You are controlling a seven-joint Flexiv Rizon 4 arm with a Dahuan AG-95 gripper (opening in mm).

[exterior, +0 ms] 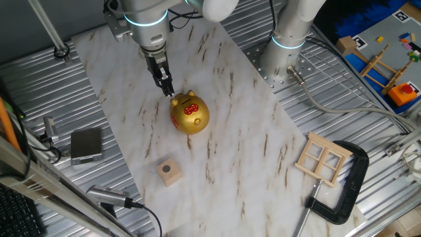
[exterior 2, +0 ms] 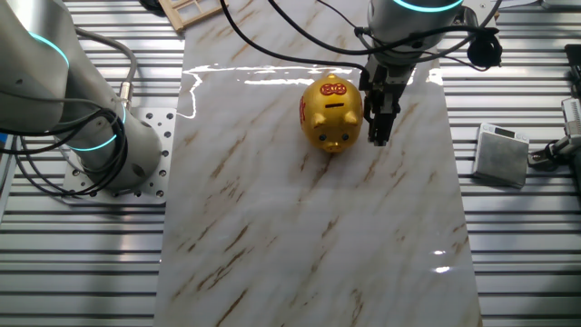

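A gold piggy bank (exterior: 190, 116) with red markings and a dark slot on top stands upright on the marble-patterned board (exterior: 230, 178). My gripper (exterior: 169, 93) points down close by its head in exterior view 1, the fingertips near one ear. From the opposite side, exterior view 2 has the gripper (exterior 2: 378, 140) just right of the piggy bank (exterior 2: 331, 113). The black fingers look close together, but whether they are fully shut, or have something small between them, is too small to make out. Contact with the pig is unclear as well.
A wooden block (exterior: 169, 172) with a dark round spot sits on the board. Near the board's edge lie a wooden window frame (exterior: 323, 158) and a black clamp (exterior: 354, 187). A small metal box (exterior: 86, 144) stands off the board. Much of the board is clear.
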